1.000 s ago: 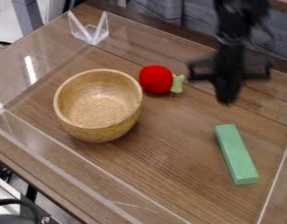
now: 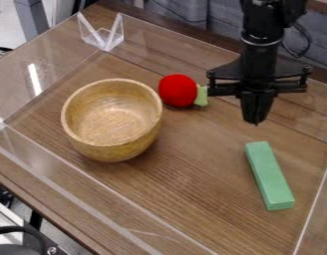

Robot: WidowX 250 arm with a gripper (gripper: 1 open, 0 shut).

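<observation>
My gripper (image 2: 257, 108) is shut, with nothing seen between its fingers, over the wooden table right of a round red object (image 2: 177, 90) that has a light green part at its right side. A wooden bowl (image 2: 111, 120) sits at the left. A long green block (image 2: 267, 176) lies at the lower right, below the gripper.
A clear plastic object (image 2: 100, 32) stands at the back left. The middle and front of the table (image 2: 160, 199) are otherwise bare. Dark cables run past the table's left edge at the lower left.
The bowl, red object and green block have not visibly moved.
</observation>
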